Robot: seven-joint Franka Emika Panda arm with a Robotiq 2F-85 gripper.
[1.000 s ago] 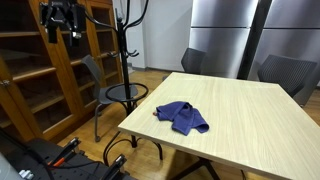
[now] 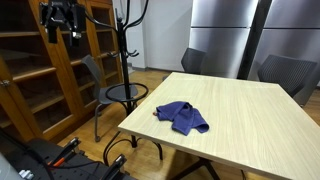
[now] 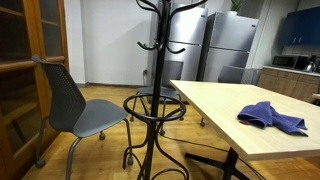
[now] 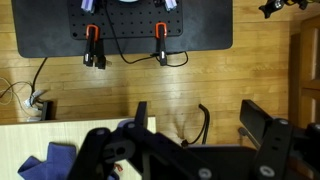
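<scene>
A dark blue cloth [image 2: 183,116] lies crumpled near the close left corner of the pale wooden table. Exterior view 2 shows the same cloth [image 3: 270,117] close to the table's edge, and part of the cloth [image 4: 50,162] enters the wrist view at the lower left. My gripper is open, its fingers wide apart and nothing between them. It hangs high over the floor, off the table's left side and well away from the cloth. In exterior view 1 the arm is at the upper left.
A black coat stand [image 3: 158,90] rises beside the table, with a grey chair [image 3: 85,115] near it. Glass-fronted wooden cabinets [image 2: 30,75] line the left. Below the gripper is bare wooden floor [image 4: 180,90]. Most of the tabletop is clear.
</scene>
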